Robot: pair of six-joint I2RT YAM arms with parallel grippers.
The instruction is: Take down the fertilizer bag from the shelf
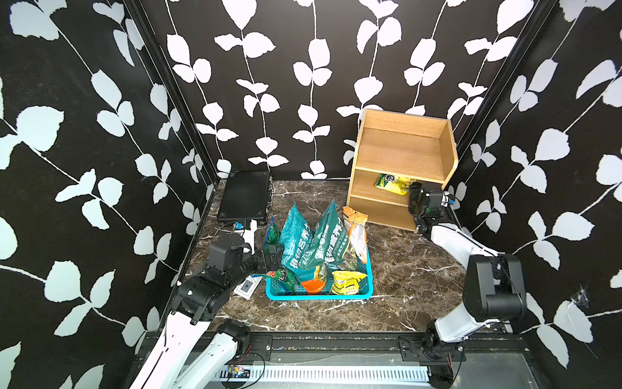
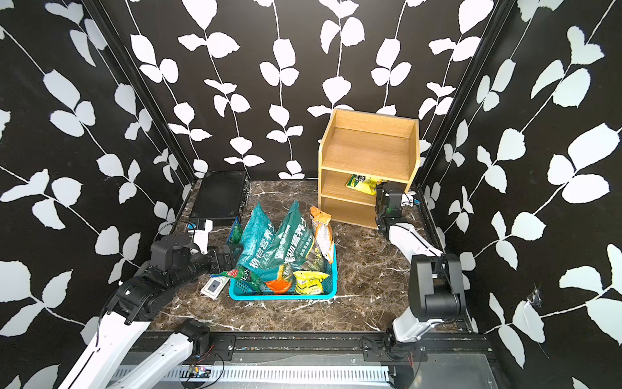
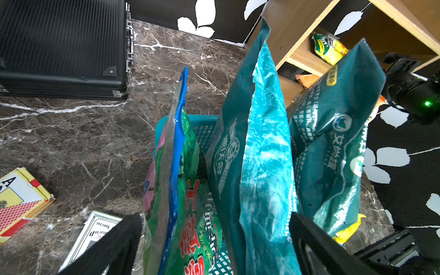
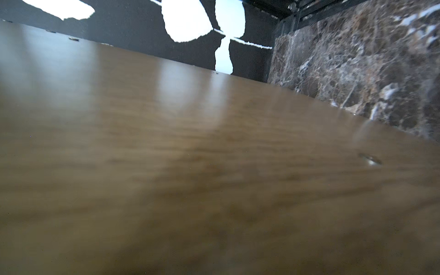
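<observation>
A yellow-green fertilizer bag (image 1: 394,184) lies on the middle level of the wooden shelf (image 1: 401,151), in the shelf's back right area of the table. Beside its right end, at the shelf's front right, is my right gripper (image 1: 418,194); its fingers are not discernible there. Blurred wood of the shelf (image 4: 192,174) fills most of the right wrist view, where neither the bag nor any finger shows. My left gripper stands open above the basket's left side, fingers wide apart, with upright green and teal bags (image 3: 256,160) in view between and beyond them.
A turquoise basket (image 1: 320,297) full of several bags occupies the table's middle. A black case (image 1: 244,196) sits at the back left, and card boxes (image 3: 94,238) lie left of the basket. Bare table (image 1: 414,285) lies right of the basket.
</observation>
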